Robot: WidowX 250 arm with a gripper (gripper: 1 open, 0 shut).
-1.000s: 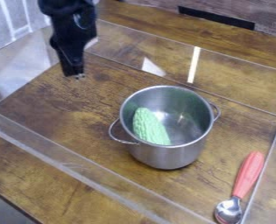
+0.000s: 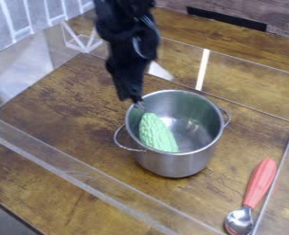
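Observation:
A steel pot [image 2: 183, 156] with two wire handles stands on the wooden table. Inside it, leaning along the left side, lies a pale green bumpy object [image 2: 157, 134] that looks like a toy vegetable. My black gripper [image 2: 134, 99] hangs over the pot's left rim, just above the green object's upper end. It is blurred and appears shut, with nothing visible between its fingers.
A spoon [image 2: 258, 184] with a red handle lies at the right. Clear panels border the work area. The wooden table [image 2: 55, 119] is bare left of the pot.
The gripper has moved right and slightly down from the empty left area to the pot's left rim. The pot, green object and spoon look unmoved.

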